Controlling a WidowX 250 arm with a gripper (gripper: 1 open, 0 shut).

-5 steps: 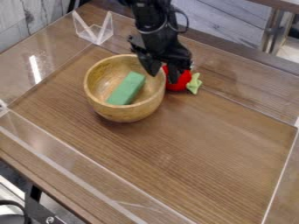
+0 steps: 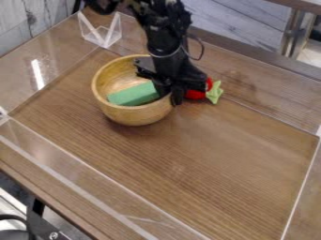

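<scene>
My black gripper (image 2: 171,84) is low over the right rim of a wooden bowl (image 2: 126,114), its fingertips near the bowl's edge; whether it holds anything is hard to see. Inside the bowl lies a green block (image 2: 131,95). Right of the gripper, partly hidden by it, a red object (image 2: 202,88) with a pale green part (image 2: 215,92) rests on the wooden table (image 2: 201,173).
A clear plastic container (image 2: 100,28) stands at the back left. The table's front and right are bare. Dark cables show at the lower left corner.
The gripper has come down and toward the front, now covering more of the red object. The bowl and green block look slightly shifted.
</scene>
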